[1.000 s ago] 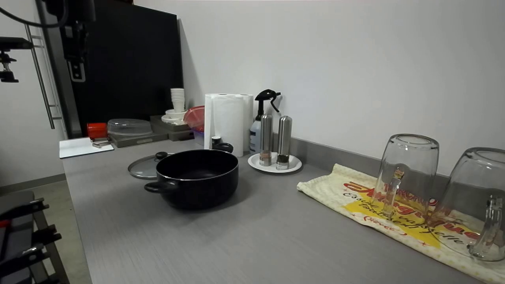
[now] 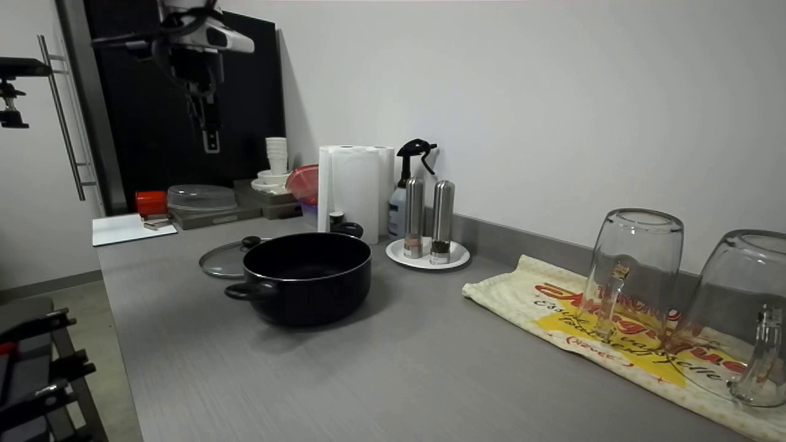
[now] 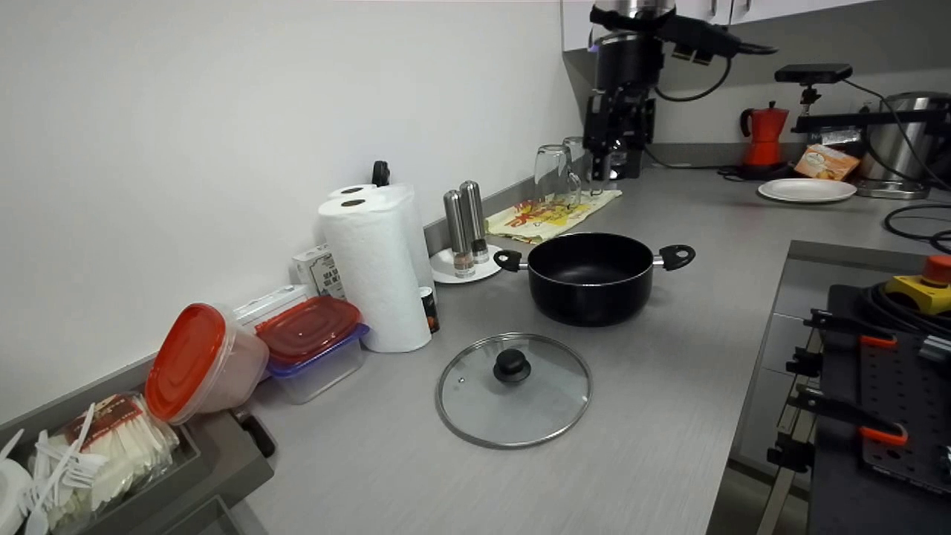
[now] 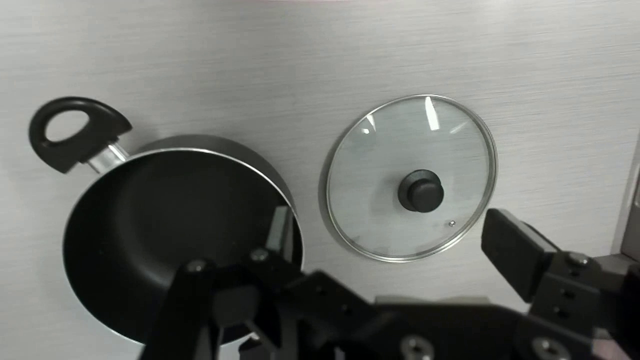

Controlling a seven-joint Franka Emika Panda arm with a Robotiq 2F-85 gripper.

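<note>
A black two-handled pot point(image 2: 307, 283) stands uncovered on the grey counter; its dark inside point(image 4: 174, 216) looks empty. Beside it a glass lid point(image 3: 514, 406) with a steel rim lies flat, its black knob point(image 4: 421, 191) facing up. My gripper is open and holds nothing. Seen from the wrist, one finger point(image 4: 280, 231) overlaps the pot's rim and the other point(image 4: 516, 255) shows just past the lid's edge. Exterior view 1 has the gripper point(image 2: 207, 140) high above the counter, clear of pot and lid.
Paper towel rolls point(image 3: 370, 276) and two steel mills on a white plate point(image 2: 427, 259) stand along the wall. Upturned glass mugs point(image 2: 634, 272) rest on a yellow-printed towel point(image 2: 508, 287). Plastic containers point(image 3: 307, 343) sit near the lid. The counter's front strip is free.
My arm and gripper have moved right and slightly down in exterior view 1. The pot and lid have stayed where they were.
</note>
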